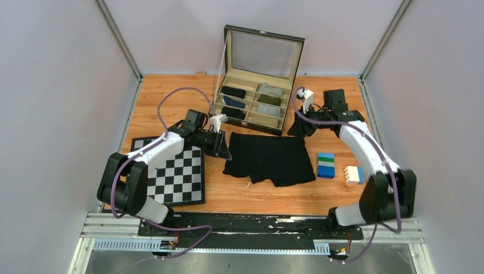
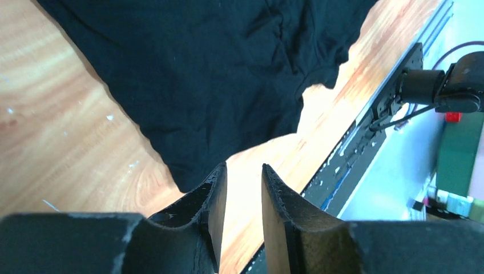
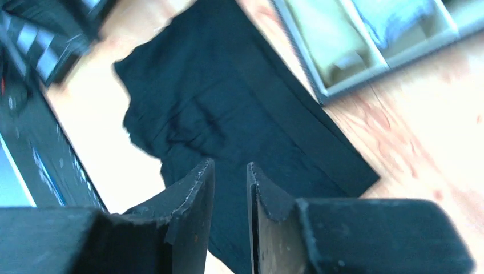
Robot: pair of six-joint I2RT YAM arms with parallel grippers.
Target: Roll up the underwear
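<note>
Black underwear (image 1: 268,160) lies spread on the wooden table, waistband toward the back and legs toward the front, with some wrinkles near the crotch. My left gripper (image 1: 224,153) is over its left edge; in the left wrist view its fingers (image 2: 274,200) stand apart, nothing between them, above the cloth's corner and bare wood. My right gripper (image 1: 297,130) is raised near the back right corner of the cloth; in the right wrist view its fingers stand apart over the cloth with nothing held.
An open divided box (image 1: 249,123) with rolled garments stands behind the cloth. A checkered board (image 1: 177,171) lies at the left, stacked blue and green blocks (image 1: 325,168) and white blocks (image 1: 352,175) at the right. Bare wood lies in front.
</note>
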